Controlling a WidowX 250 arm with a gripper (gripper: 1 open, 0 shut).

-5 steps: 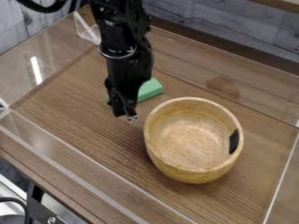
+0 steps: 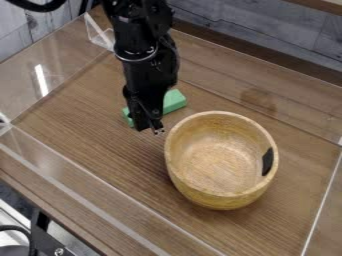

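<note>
My black gripper (image 2: 147, 122) points down at the upper middle of the table, just in front of and over a green object (image 2: 168, 101), which is partly hidden behind it. The gripper looks shut, with nothing visible between its fingers; whether it touches the green object I cannot tell. A round wooden bowl (image 2: 219, 157) stands to the right and nearer the camera, close beside the fingertips.
The wooden table (image 2: 83, 160) is clear to the left and front of the gripper, and behind the bowl to the right. Its edges and a pale wall show at the back right. A black cable lies at the lower left corner.
The gripper has shifted very slightly, and the arm's upper part sits a little differently. The bowl and green object appear unmoved.
</note>
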